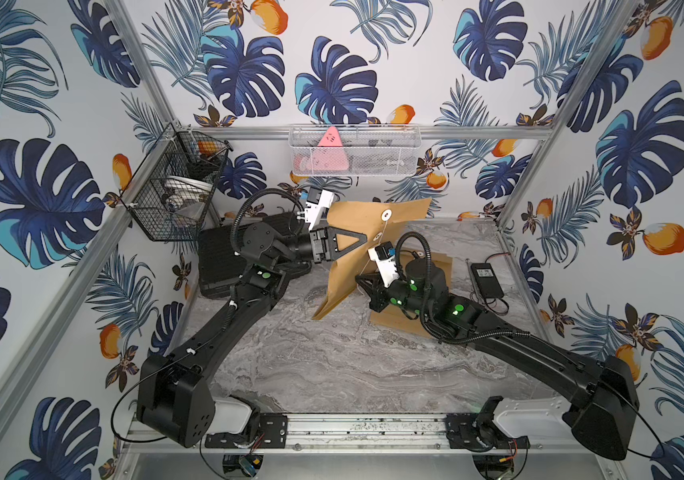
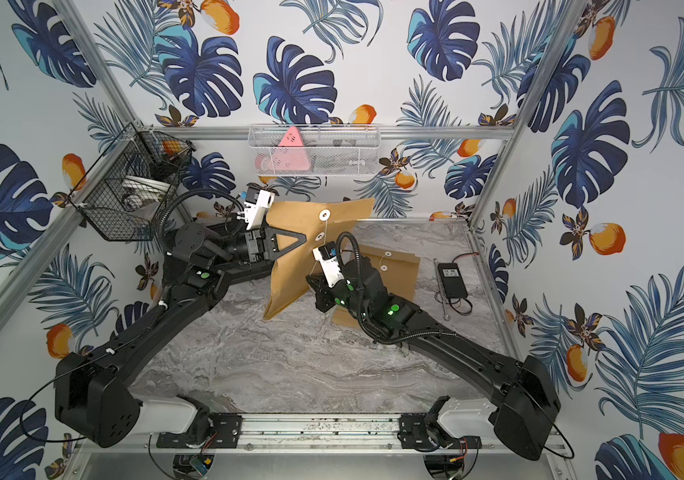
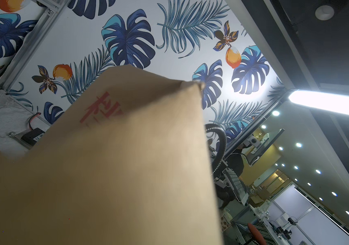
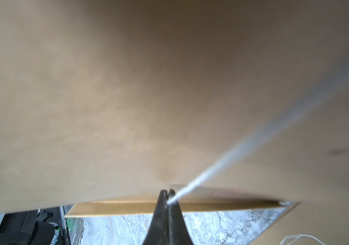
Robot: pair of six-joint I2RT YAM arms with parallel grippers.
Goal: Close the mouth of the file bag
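Note:
A kraft file bag (image 1: 396,209) stands raised between my arms, with two white buttons, the upper (image 1: 386,215) above the other, and a string running from them. My left gripper (image 1: 361,238) lies across the bag's upper part; whether it pinches the paper is unclear. My right gripper is shut on the white string (image 4: 223,160), which stretches up-right across the bag's face in the right wrist view. The left wrist view is mostly filled by bag paper (image 3: 133,171) with red printing.
Another kraft bag (image 2: 389,280) lies on the table behind my right arm. A black case (image 1: 218,256) sits back left, a black device (image 1: 485,281) at right. Wire baskets (image 1: 377,152) hang on the frame. The front of the marble table is clear.

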